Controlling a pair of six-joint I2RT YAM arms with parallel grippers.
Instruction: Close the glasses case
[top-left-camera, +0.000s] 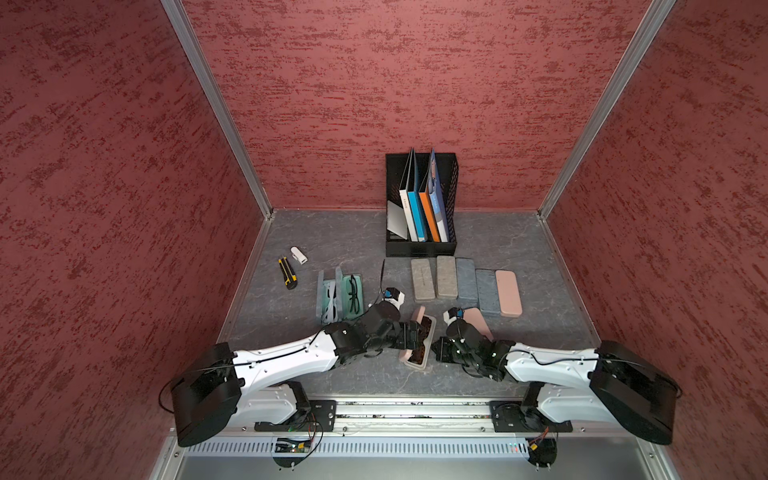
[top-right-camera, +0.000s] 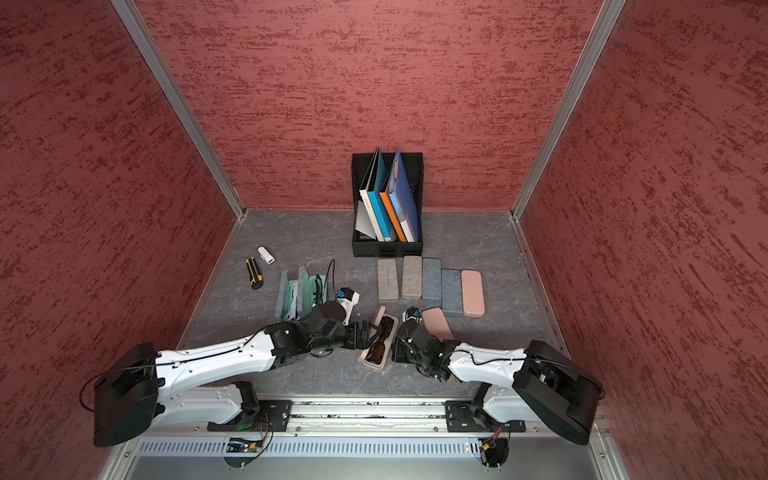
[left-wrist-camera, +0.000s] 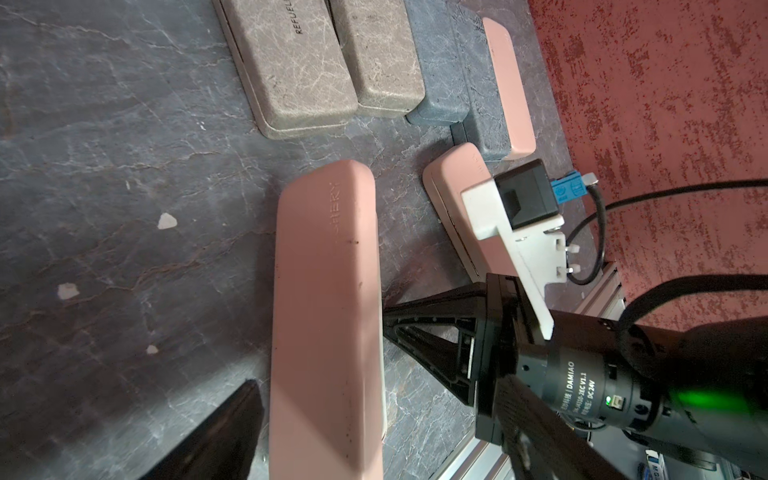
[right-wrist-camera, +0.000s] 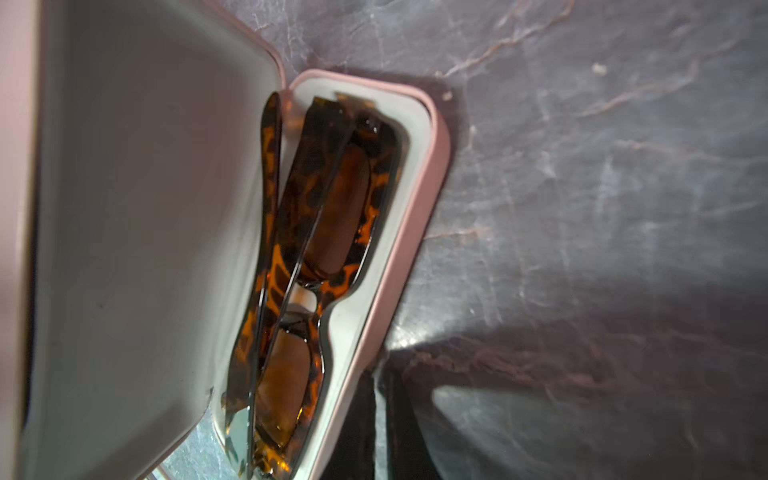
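An open pink glasses case (top-right-camera: 388, 340) with tortoiseshell sunglasses (right-wrist-camera: 336, 216) inside lies at the table's front middle, its lid (left-wrist-camera: 324, 320) raised. My left gripper (top-left-camera: 408, 336) hangs open over the lid, a blurred finger on each side of it in the left wrist view. My right gripper is shut at the case's right rim, with nothing visible between its fingertips; whether it touches the rim I cannot tell.
Several closed cases (top-left-camera: 446, 276) stand behind and right, with another pink case (top-right-camera: 436, 320) beside my right arm. Teal cases (top-left-camera: 352, 292) with glasses lie left, a box cutter (top-left-camera: 287, 272) farther left, and a black file box (top-left-camera: 420, 248) at the back.
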